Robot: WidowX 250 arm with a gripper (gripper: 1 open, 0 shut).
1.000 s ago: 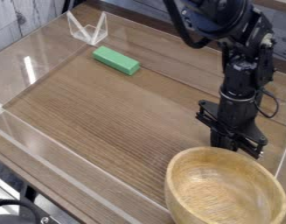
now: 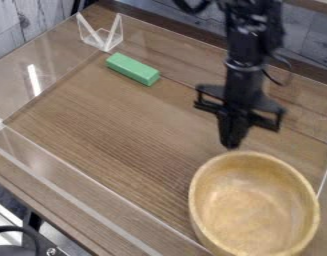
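My gripper (image 2: 233, 120) hangs over the wooden table behind a large beige bowl (image 2: 253, 210), blurred, its black body angled downward; whether its fingers are open or shut is unclear. The bowl fills the lower right. A green block (image 2: 132, 69) lies at the upper left of the table, apart from the gripper.
A clear plastic holder (image 2: 102, 35) stands at the back left. The middle and front left of the table (image 2: 86, 140) are clear. Cables lie past the lower left edge.
The gripper has moved up and to the left, away from the bowl's far rim. The bowl sits slightly differently; the green block is unchanged.
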